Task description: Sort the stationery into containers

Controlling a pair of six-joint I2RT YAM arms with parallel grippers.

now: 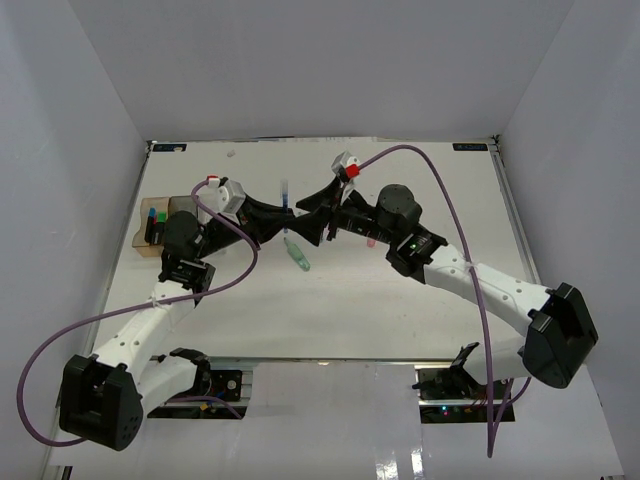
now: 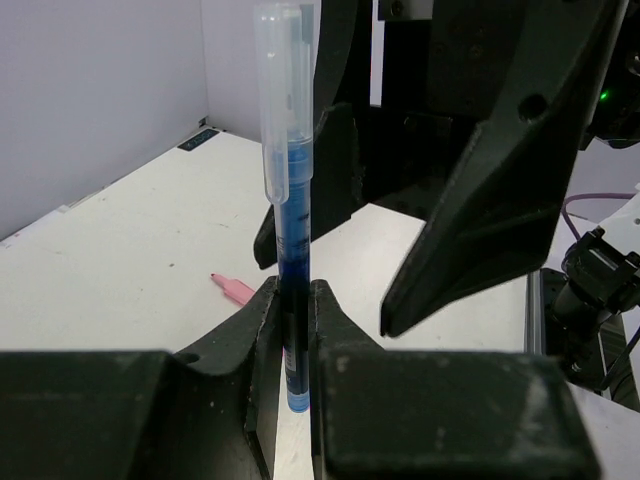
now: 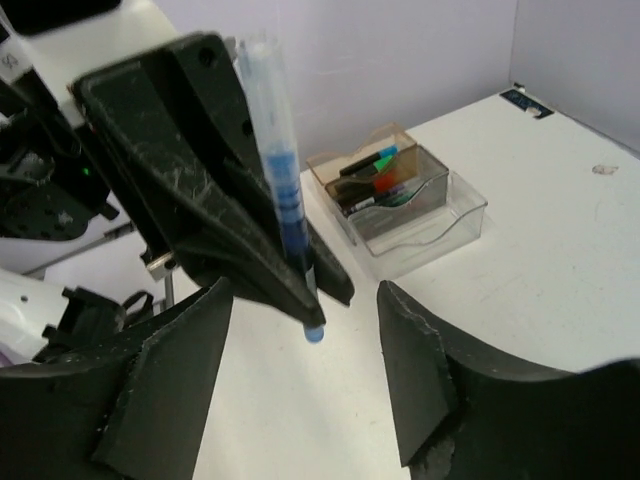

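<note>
A blue pen with a clear cap (image 2: 295,230) stands upright in my left gripper, which is shut on it. In the right wrist view the same pen (image 3: 285,190) rises from the left fingertips. My right gripper faces it with fingers apart, not visibly touching it. A pink marker (image 2: 235,290) and a green marker (image 1: 297,255) lie on the table. At the left, containers (image 3: 416,240) in clear plastic and a wooden-coloured box (image 1: 142,242) hold several pens and markers.
Both arms meet over the middle of the white table (image 1: 350,310). The front and right of the tabletop are mostly clear. Grey walls enclose the back and sides.
</note>
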